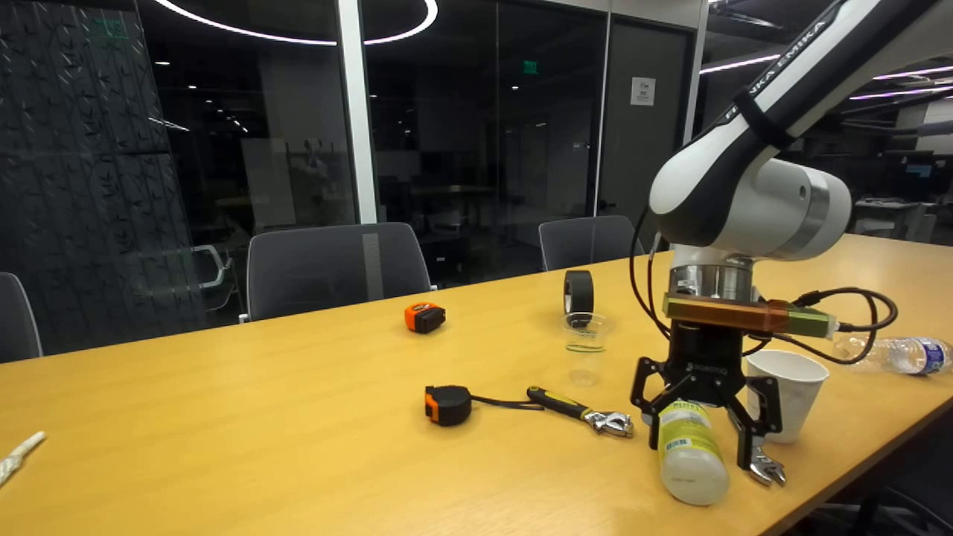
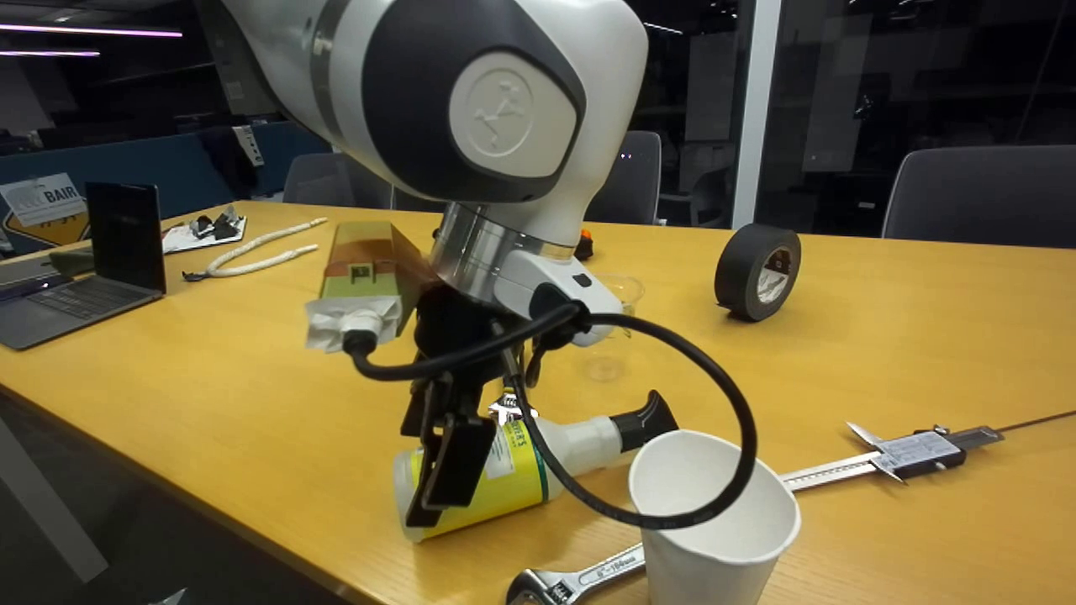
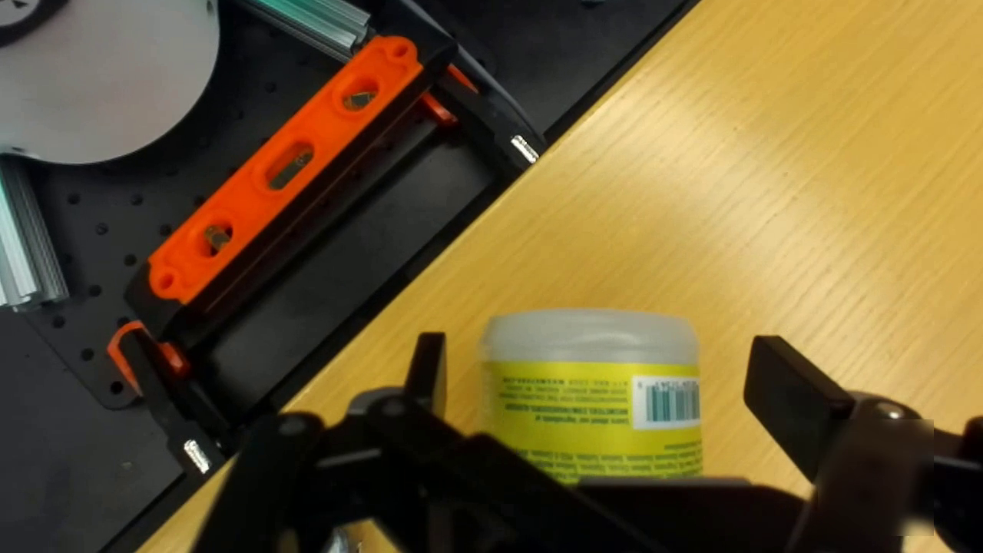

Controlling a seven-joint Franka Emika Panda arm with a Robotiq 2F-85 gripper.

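A spray bottle (image 1: 689,460) with a yellow label and black nozzle lies on its side on the wooden table. My gripper (image 1: 699,447) is lowered over it, open, one finger on each side of the bottle's body. In the wrist view, the bottle (image 3: 591,396) sits between the spread fingers with bare table showing on both sides. From the second exterior view, a finger (image 2: 459,462) stands in front of the yellow label, and the black nozzle (image 2: 647,418) points toward the white paper cup (image 2: 721,534).
A silver wrench (image 2: 580,583) and the cup lie close beside the bottle. Nearby are calipers (image 2: 918,450), a yellow-black wrench (image 1: 581,411), a clear cup (image 1: 585,353), black tape (image 1: 578,296) and tape measures (image 1: 448,406). The table's left side is mostly clear.
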